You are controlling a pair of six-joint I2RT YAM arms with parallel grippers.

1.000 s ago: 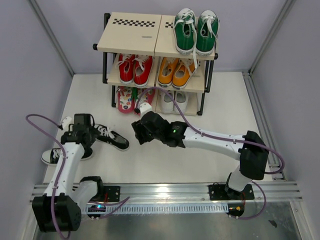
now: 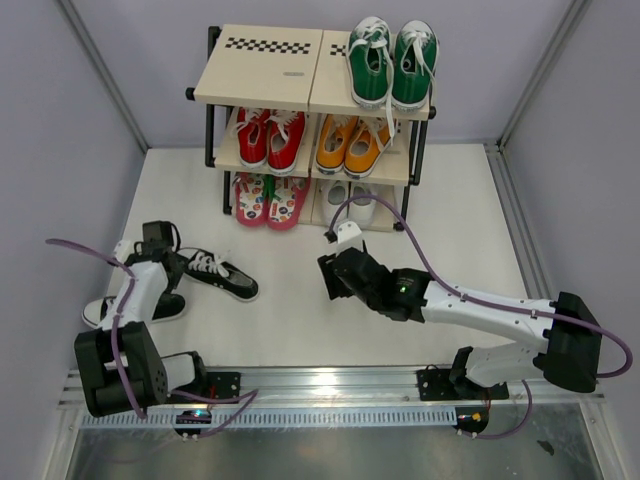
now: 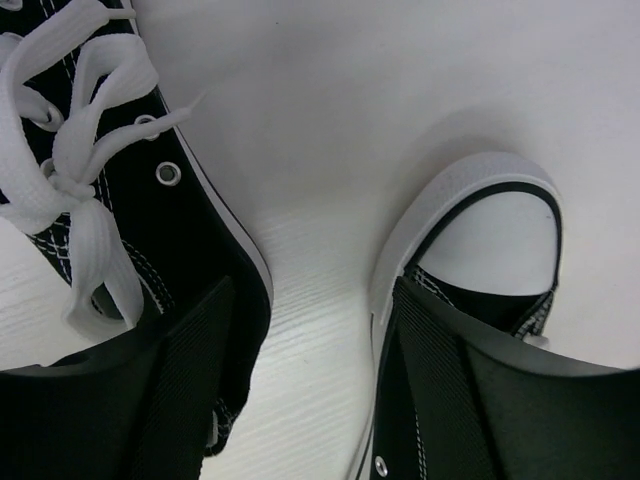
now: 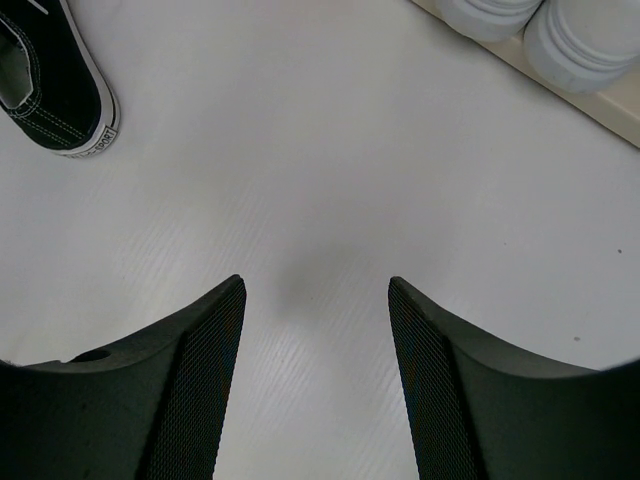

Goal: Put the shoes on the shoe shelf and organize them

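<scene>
Two black-and-white sneakers lie on the floor at left: one point(image 2: 225, 275) angled beside the left gripper point(image 2: 160, 250), the other point(image 2: 100, 312) partly under the left arm. In the left wrist view, the open left fingers point(image 3: 150, 400) hover over the laced shoe point(image 3: 120, 200) and the white-toed shoe point(image 3: 480, 240). My right gripper point(image 2: 335, 275) is open above bare floor, a black shoe point(image 4: 60, 90) at the edge of its view. The shelf point(image 2: 260, 70) holds green point(image 2: 410, 70), red point(image 2: 283, 140), orange point(image 2: 365, 145), pink patterned point(image 2: 287, 200) and white point(image 2: 362, 208) pairs.
The top shelf's left half is empty. Bare floor point(image 2: 460, 220) spans the middle and right. Grey walls enclose both sides, and a metal rail point(image 2: 320, 380) runs along the front.
The right arm has moved rightward, away from the angled black shoe. The left gripper has shifted slightly left over the black shoes. The shoes have not visibly moved.
</scene>
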